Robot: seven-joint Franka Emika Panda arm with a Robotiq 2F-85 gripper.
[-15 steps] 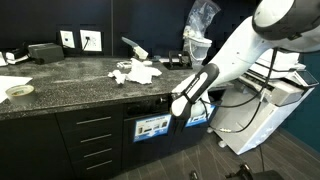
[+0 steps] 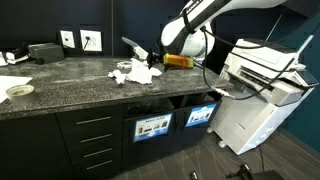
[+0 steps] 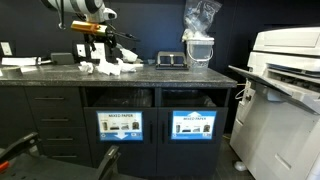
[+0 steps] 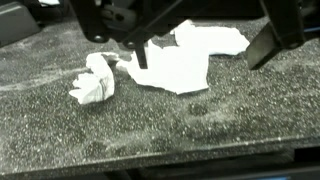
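Note:
Crumpled white paper or cloth lies on the dark speckled counter. In the wrist view, one small wad sits to the left, a larger sheet lies in the middle, and another white piece is behind it. My gripper is open above them, with a dark finger on either side of the view and nothing held. In exterior view 1 the white pile is left of the gripper. Exterior view 2 shows the arm reaching down over the counter, above the white pieces.
Below the counter are two open bins labelled mixed paper, with blue-and-white signs. A tape roll rests at the counter's left. A clear tub stands farther right, and a white printer is beyond the counter's end.
The arm has risen from low in front of the bins to above the counter, its gripper coming up and back near the white pile. The pile looks unmoved.

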